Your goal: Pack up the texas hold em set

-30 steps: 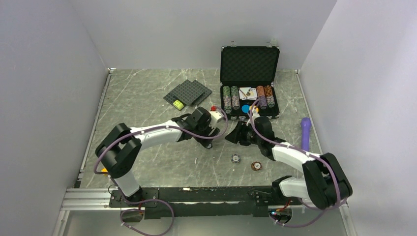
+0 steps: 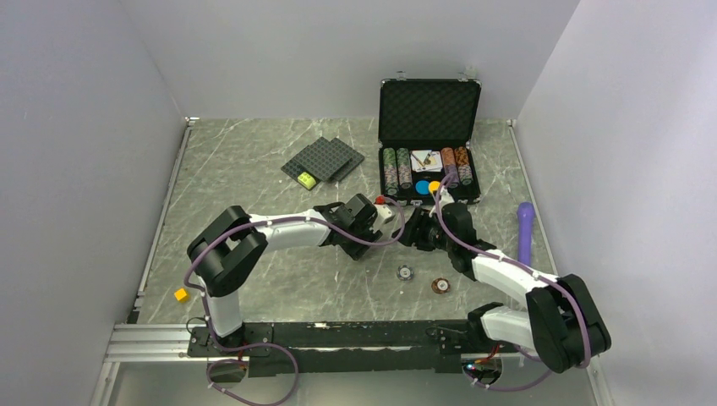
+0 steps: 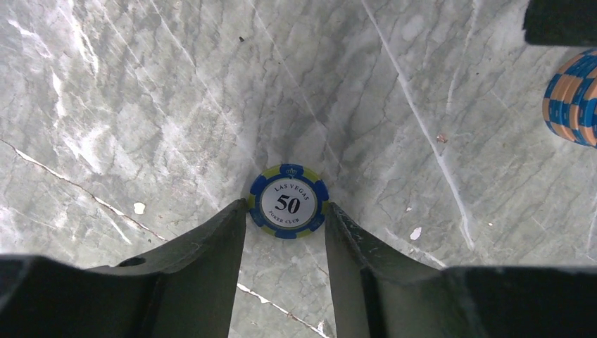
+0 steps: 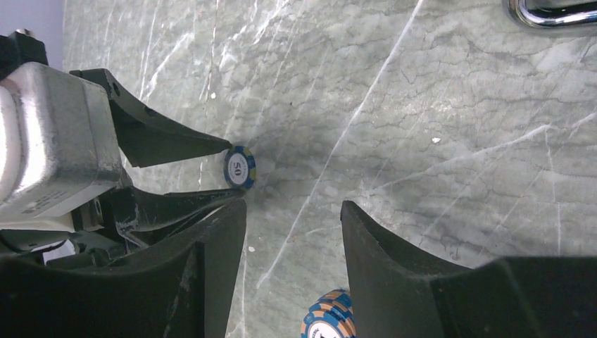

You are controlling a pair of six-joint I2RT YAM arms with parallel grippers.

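Note:
My left gripper is part open around a blue and yellow 50 chip lying on the marble table, fingertips at its edges; the same chip point(image 4: 239, 167) shows between those fingers in the right wrist view. My right gripper stands open and empty, with a blue-orange chip stack point(image 4: 328, 318) beneath. The open chip case point(image 2: 429, 110) at the back holds chip rows and cards. Two small chip stacks, one grey point(image 2: 405, 272), one brown point(image 2: 440, 286), lie at the front right.
Dark square mats point(image 2: 323, 159) with a green block point(image 2: 306, 179) lie left of the case. A purple bar point(image 2: 524, 233) lies at the right edge, an orange cube point(image 2: 180, 294) at the front left. The table's back left corner is clear.
Over the last second my left arm moved right and slightly toward the front; my right gripper shifted slightly right.

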